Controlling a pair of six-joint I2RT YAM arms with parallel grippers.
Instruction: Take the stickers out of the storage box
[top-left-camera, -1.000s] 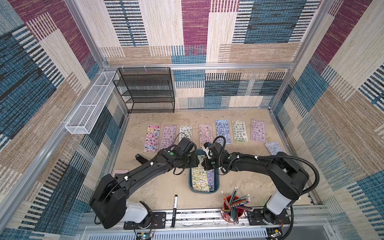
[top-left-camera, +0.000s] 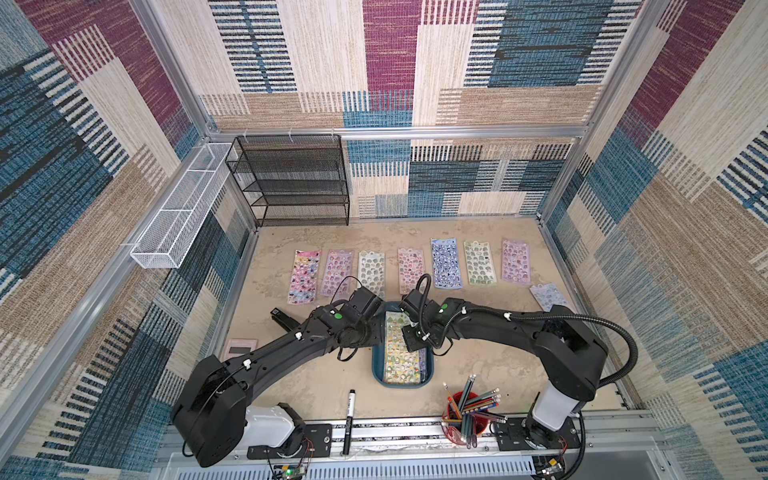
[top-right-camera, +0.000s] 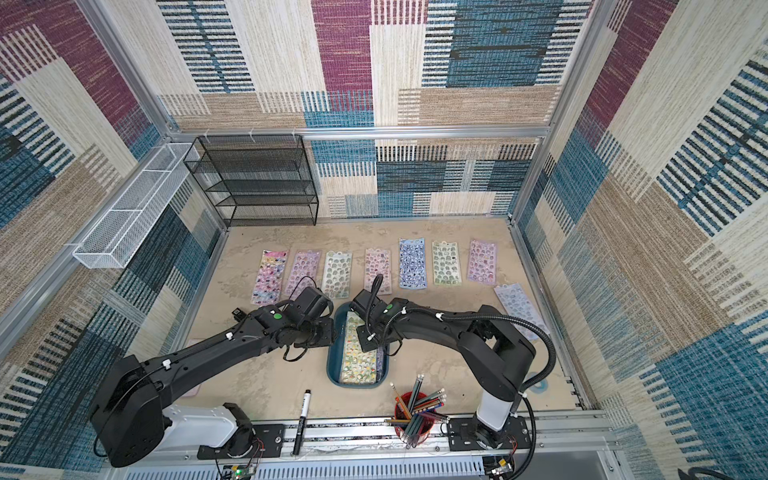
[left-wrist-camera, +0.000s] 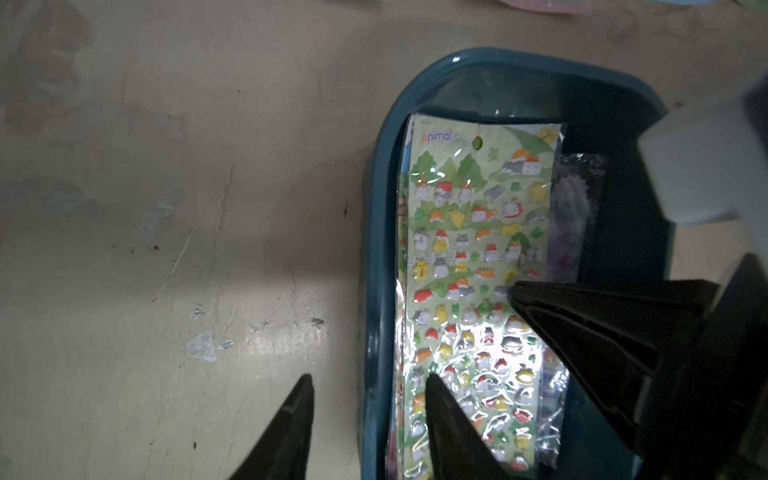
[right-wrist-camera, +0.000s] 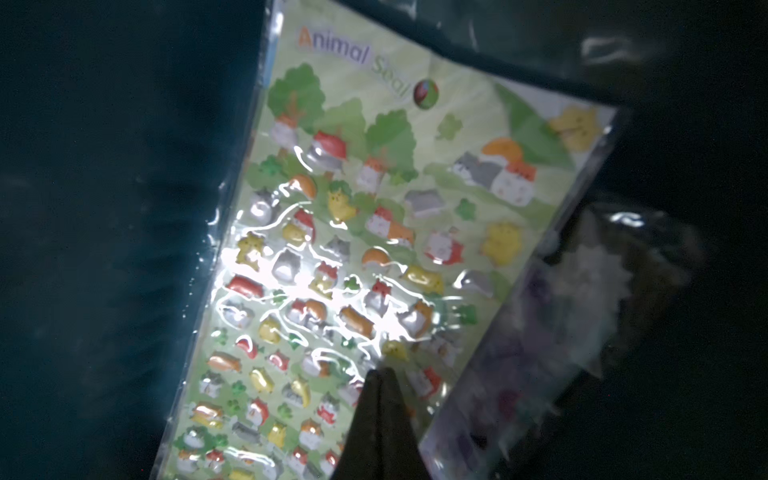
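A dark teal storage box holds an Animal Seal sticker sheet on top, with a purple packet beside it at the right. My left gripper is open over the box's left wall, one finger outside and one over the sheet, nothing visible between them. My right gripper is shut, its tips over the sheet in the right wrist view; nothing shows held between its fingers.
Several sticker sheets lie in a row along the back of the table. A red pencil cup and a marker are at the front. The left middle has a black object and a pink one.
The left arm has moved slightly left and toward the front. The right arm has shifted and now leans over the box. The box sits slightly further left than a second ago.
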